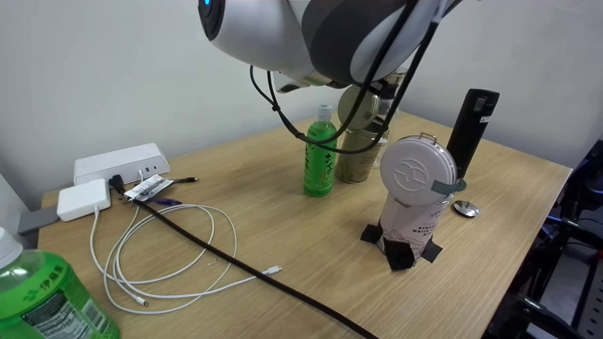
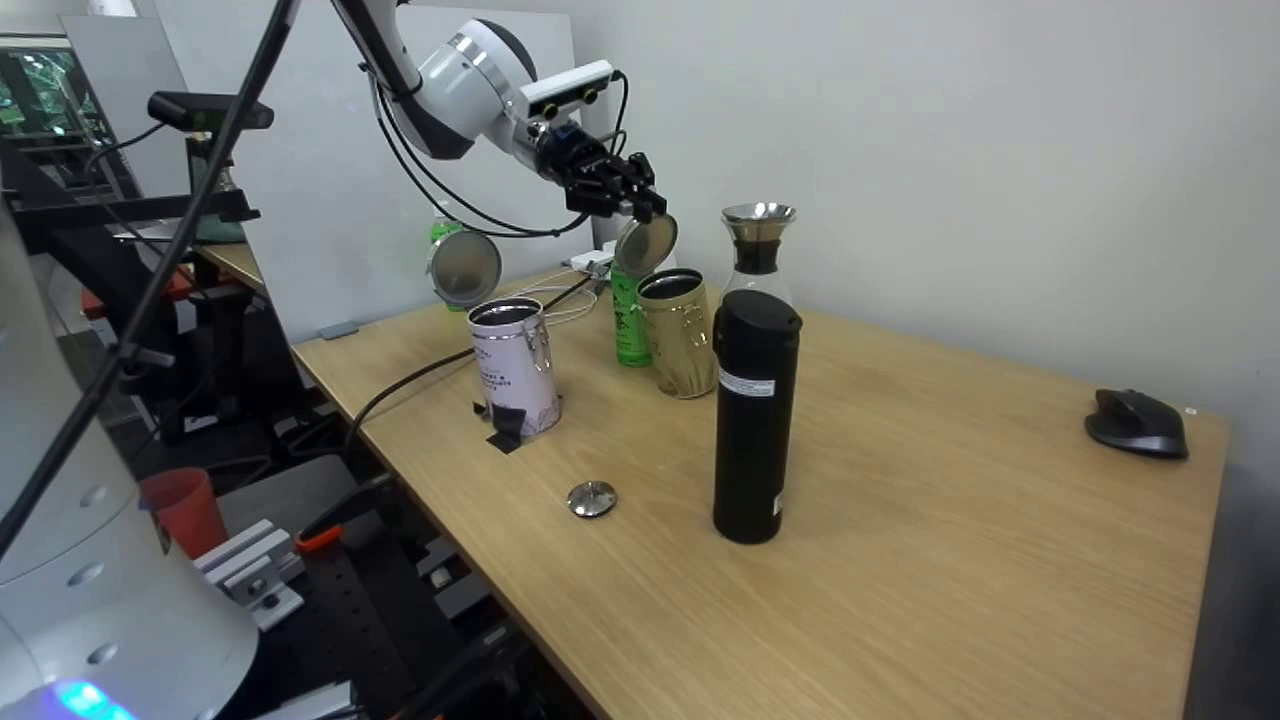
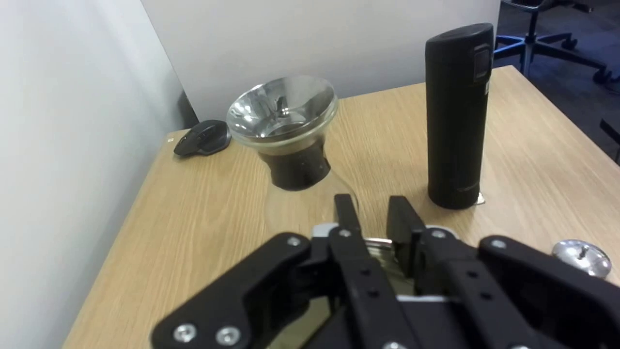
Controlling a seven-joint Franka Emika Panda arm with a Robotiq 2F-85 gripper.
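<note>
The gold tin stands uncovered on the table, its round lid raised on the hinge at the rim. My gripper is at the top edge of that lid. Seen from the wrist, the gripper has a narrow gap between its fingers, and a metal edge of the lid sits in it; the fingers are shut on it. Much of the tin is hidden under the fingers there. In exterior view 1 the arm and its cables cover the gripper, while the tin shows behind them.
A green bottle stands right beside the gold tin. Close by are a glass carafe with a metal cone, a black flask, a pink tin with its lid up, and a small metal lid. The table's right part is mostly clear.
</note>
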